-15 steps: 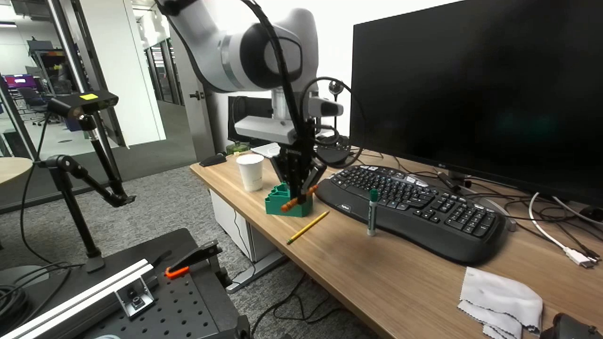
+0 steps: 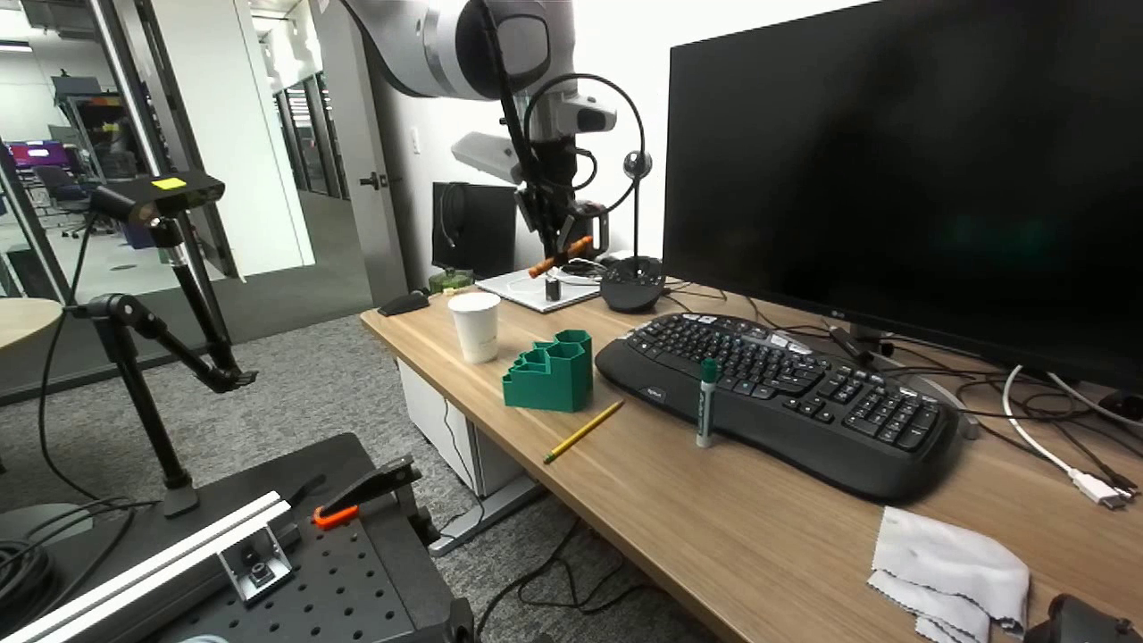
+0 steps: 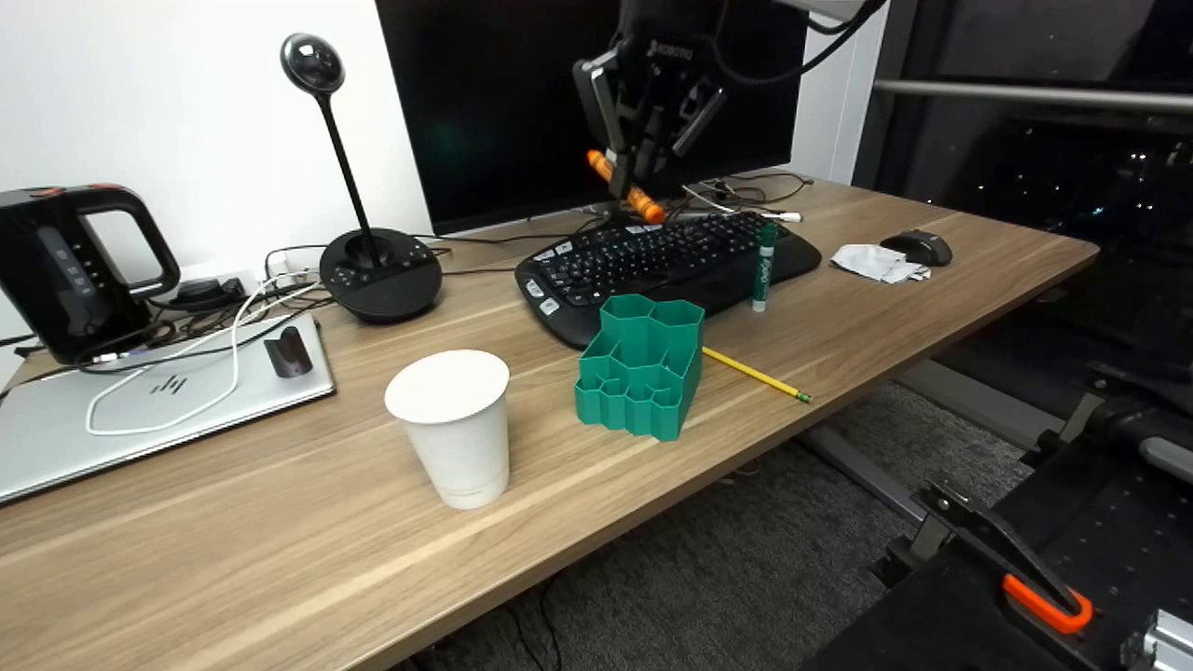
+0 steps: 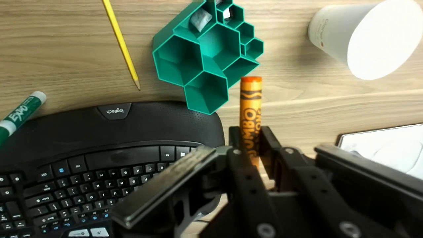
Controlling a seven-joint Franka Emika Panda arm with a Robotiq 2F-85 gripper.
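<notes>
An orange jumbo crayon [image 4: 250,107] is clamped between the fingertips of my gripper, its flat orange end reaching out beyond them in the wrist view. Exterior view 2 has the crayon [image 3: 645,203] tilted, high over the desk near the monitor, touching nothing but my gripper [image 3: 635,168]. Below stands the green organizer [image 4: 190,43] with hexagonal cells of several sizes; a small whitish item [image 4: 200,18] lies in one cell. The large cells that show look empty. In the wrist view the crayon lies just beside the organizer's edge, not over an opening.
A white paper cup [image 3: 453,431] stands beside the organizer. A yellow pencil [image 2: 584,430] lies on its other side, and a green marker [image 2: 704,402] stands upright by the black keyboard [image 2: 793,375]. The monitor [image 2: 900,182] and a black webcam stand [image 3: 380,274] rise behind.
My gripper has risen and moved back from in front of the organizer toward the webcam stand, the crayon still held. The objects on the desk have not moved.
</notes>
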